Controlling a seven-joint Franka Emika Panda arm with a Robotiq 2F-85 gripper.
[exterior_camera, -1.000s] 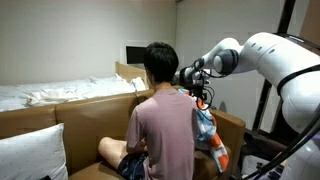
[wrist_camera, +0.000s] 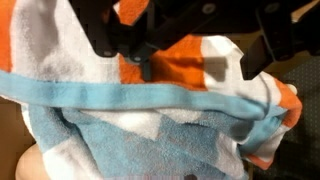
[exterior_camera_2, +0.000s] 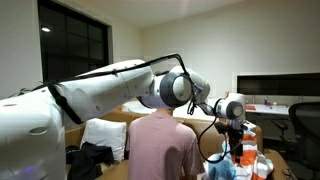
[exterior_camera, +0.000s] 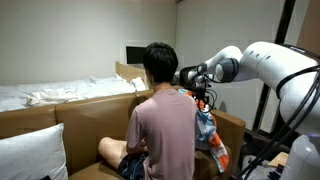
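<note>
A striped towel in orange, white and light blue (wrist_camera: pixel 110 95) fills most of the wrist view. It is draped over the right end of the brown couch, where exterior view 1 shows its lower part (exterior_camera: pixel 211 135) hanging in folds. My gripper is open over the towel, one dark finger on each side of an orange and white stretch. No cloth is visibly pinched; whether the fingertips touch it I cannot tell. In exterior view 2 the gripper is against the towel (exterior_camera_2: pixel 262 163) and hard to make out.
A person in a pink shirt (exterior_camera: pixel 163 135) sits close to the towel, with the arm passing nearby. The brown couch (exterior_camera: pixel 90 130) holds a white pillow (exterior_camera: pixel 35 153). Behind it are white sheets (exterior_camera: pixel 60 95). A dark office chair (exterior_camera_2: pixel 305 125) stands at the right.
The arm's near section has shifted slightly in exterior view 1. The gripper stays by the towel, and the person and towel look much the same.
</note>
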